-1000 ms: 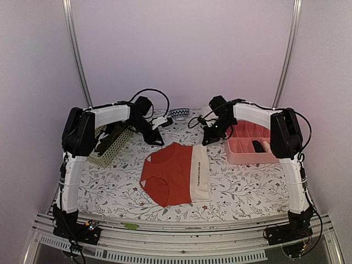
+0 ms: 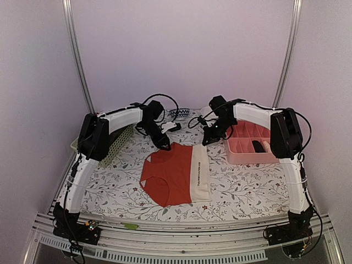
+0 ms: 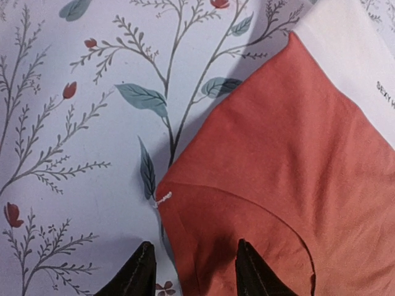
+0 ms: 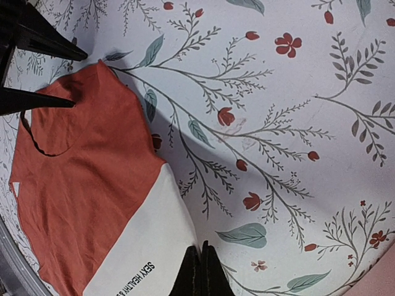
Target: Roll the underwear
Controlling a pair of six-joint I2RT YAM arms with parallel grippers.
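Red underwear (image 2: 170,176) with a wide white waistband (image 2: 200,176) lies spread flat on the flowered tablecloth, waistband to the right. At its far red edge, my left gripper is open over the corner by the leg opening; the cloth shows below and between its fingers. In the right wrist view my right gripper is shut at the far edge of the white waistband. Its fingertips meet at the fabric edge, and whether a thin fold is pinched between them does not show clearly.
A pink divided box (image 2: 253,158) holding a few items stands at the right. On the left is a green basket (image 2: 114,149), partly behind my left arm. A patterned bowl (image 2: 179,113) sits at the back. The cloth in front of the underwear is clear.
From one second ago, my left arm has moved right and toward the underwear, and its gripper has come over the far red edge. The right arm and the underwear look unmoved.
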